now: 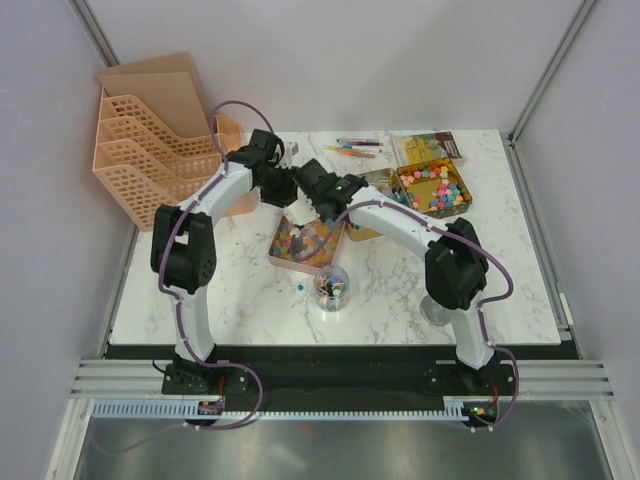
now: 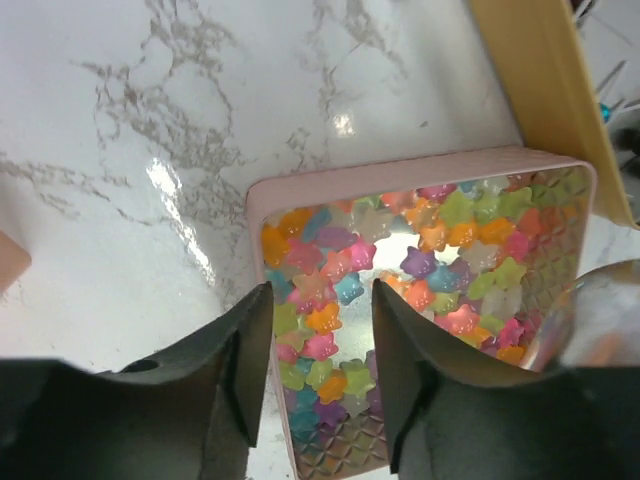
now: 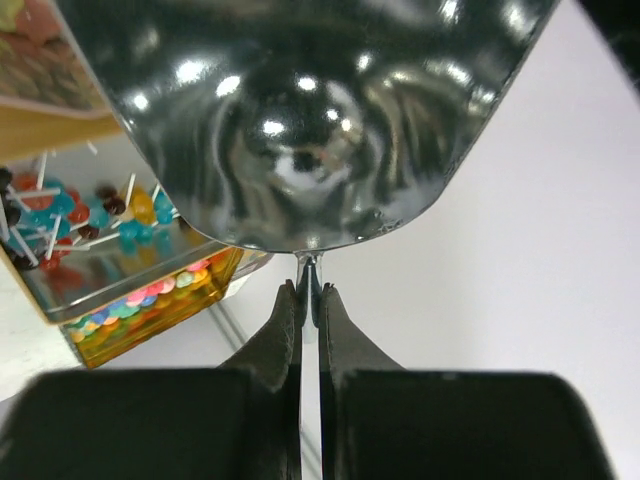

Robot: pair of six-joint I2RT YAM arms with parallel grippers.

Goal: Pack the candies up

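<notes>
My right gripper is shut on the thin handle of a shiny metal scoop [image 3: 300, 150]. Whether the scoop holds any candy cannot be made out. From above, the scoop [image 1: 299, 212] appears pale, over the back of a pink-walled box [image 1: 290, 264]. Star-shaped candies [image 2: 322, 319] in several colors lie in that box. Over its near corner in the left wrist view, my left gripper stands open, nothing between its fingers. A clear round jar [image 1: 332, 288] with mixed candies stands in front of the box.
Lollipops [image 3: 70, 215] fill a bin behind; beside it is a bin of colored balls [image 1: 435, 187]. A jar lid [image 1: 435, 311] lies right, a small blue piece [image 1: 300, 288] left of the jar. Orange racks [image 1: 150, 150] stand back left. The front left table is bare.
</notes>
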